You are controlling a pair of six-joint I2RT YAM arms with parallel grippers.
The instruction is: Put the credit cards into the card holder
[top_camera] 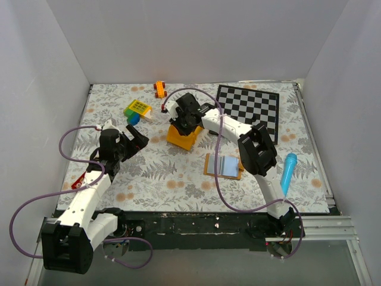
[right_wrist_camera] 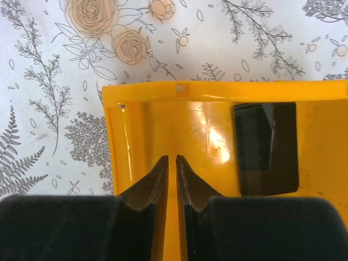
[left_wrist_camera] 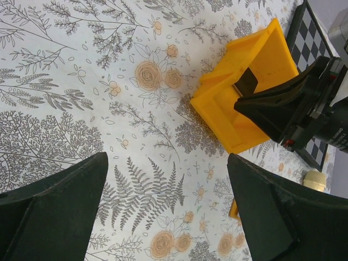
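Observation:
A yellow card holder (top_camera: 178,138) sits in the middle of the table, a black card (right_wrist_camera: 265,147) lying in its right part in the right wrist view. My right gripper is over the holder, its fingertips close together above the yellow interior left of the card; whether anything is between them is not visible. My left gripper is open and empty over bare table, left of the holder.
A checkerboard (top_camera: 244,101) is at the back right, a wooden board with pale panels (top_camera: 222,167) at front centre, a blue tube (top_camera: 288,176) at right, toys (top_camera: 140,108) at the back left. The centre-left table is clear.

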